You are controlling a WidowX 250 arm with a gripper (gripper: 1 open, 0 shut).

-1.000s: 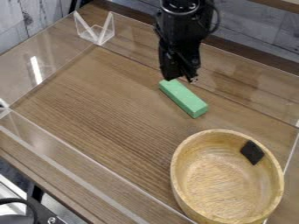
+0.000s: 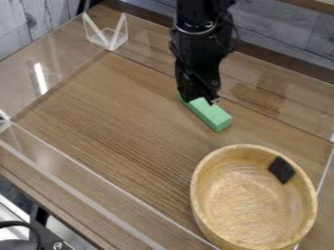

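The black robot gripper (image 2: 190,90) hangs from the top centre of the view, its tips just above the upper-left end of a green block (image 2: 209,115) lying on the wooden table (image 2: 104,127). The gripper's fingers look close together; whether anything is between them is hidden by the dark body of the gripper.
A large yellow round bin (image 2: 255,220) with a black patch on its rim takes up the lower right. A clear rack-like object (image 2: 107,31) stands at the back left. The table's left and middle are otherwise clear.
The gripper has moved down and a little left, toward the upper end of the green block, which it now partly covers. The block looks unmoved.
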